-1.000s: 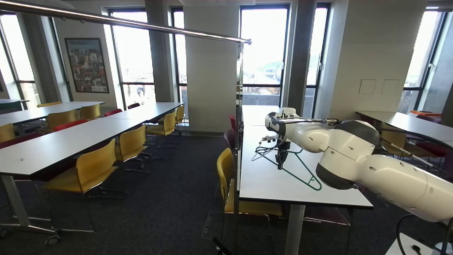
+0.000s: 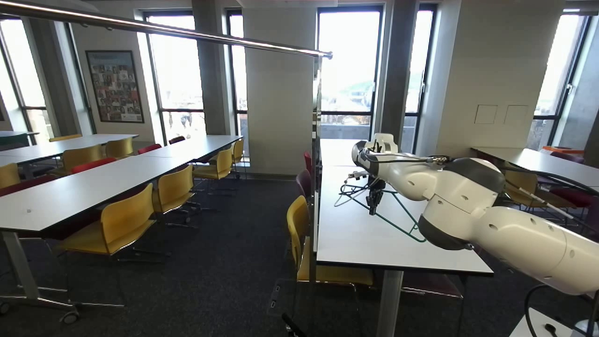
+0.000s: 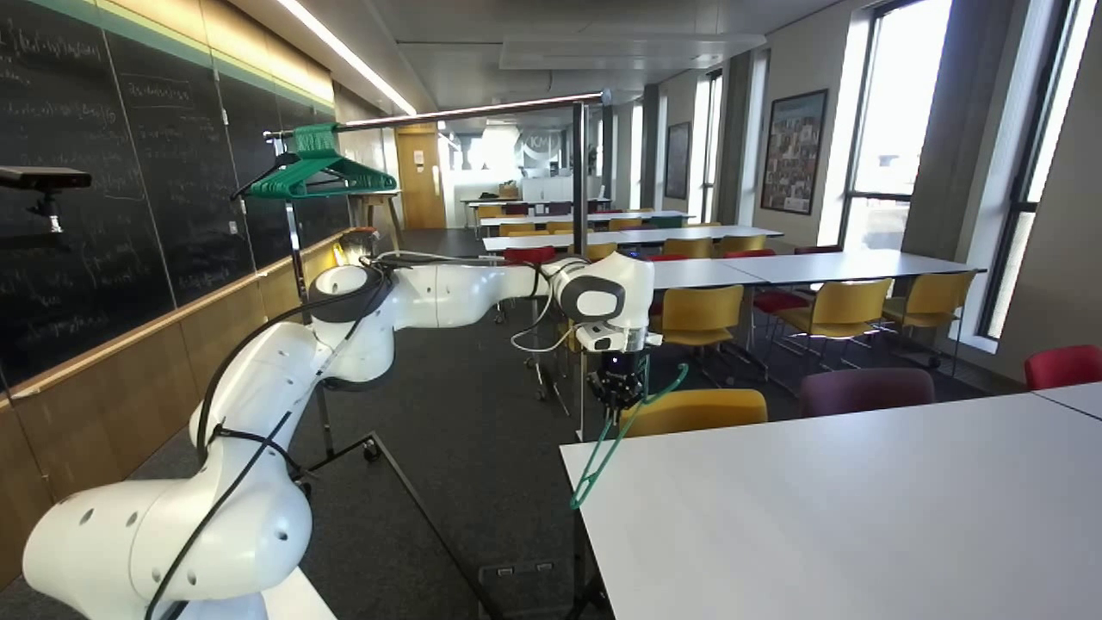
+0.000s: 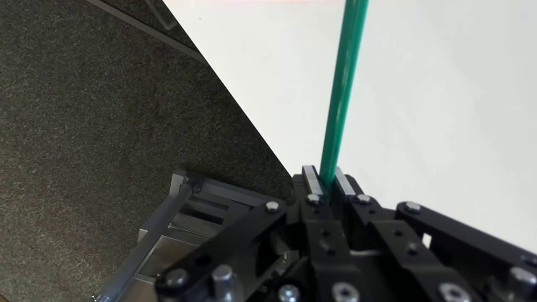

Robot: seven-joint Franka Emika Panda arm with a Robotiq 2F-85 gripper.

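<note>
A green hanger (image 2: pixel 401 226) is gripped by its long straight bar, and in exterior view 1 it appears against the white table (image 2: pixel 348 241). In exterior view 2 the hanger (image 3: pixel 594 477) slants downward from my gripper (image 3: pixel 614 415) near the table's corner. The wrist view shows its green bar (image 4: pixel 343 85) running up from between the two fingers, which are shut on it. My gripper (image 2: pixel 373 212) points downward. Part of the hanger is hidden behind the gripper and wrist.
A metal rail (image 3: pixel 465 112) on an upright post (image 3: pixel 578 186) stands beside the table. Several green hangers (image 3: pixel 320 177) hang at the rail's far end. A yellow, a purple and a red chair line the table's side. Most of the tabletop (image 3: pixel 857 517) is bare.
My gripper and the hanger have risen a little over the past second. The hanger's near end now appears higher against the table.
</note>
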